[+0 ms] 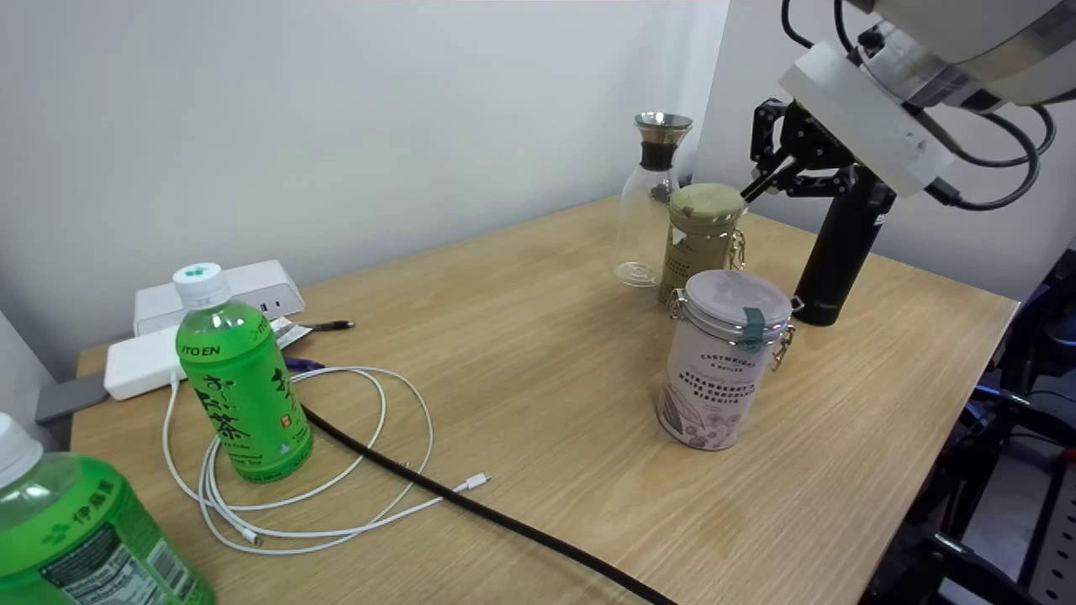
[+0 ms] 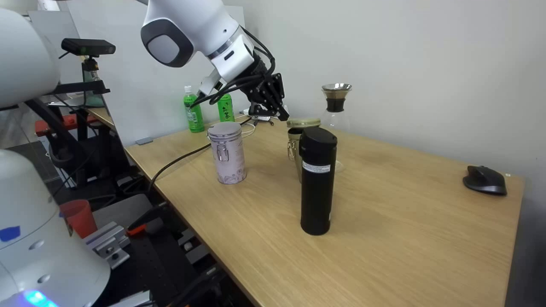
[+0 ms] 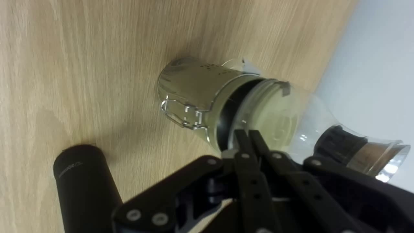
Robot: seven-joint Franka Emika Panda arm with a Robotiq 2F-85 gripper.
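The tan canister point(image 1: 696, 257) stands upright on the table, with wire clasps on its side. Its pale lid point(image 3: 277, 112) is raised, with a dark gap between lid and body in the wrist view; the gap also shows in exterior view 2, beneath the lid point(image 2: 303, 123). My gripper is shut, its two fingers together and nothing seen between them. In exterior view 1 the gripper point(image 1: 747, 196) has its tips at the lid's right edge. Whether they touch the lid cannot be told.
A glass carafe point(image 1: 646, 212) stands close behind the canister. The pink canister point(image 1: 716, 373) and black bottle point(image 2: 316, 199) are nearby. Green tea bottles point(image 1: 242, 383), white cables and a black cable point(image 1: 484, 509) occupy the left side. A mouse point(image 2: 485, 180) lies far right in exterior view 2.
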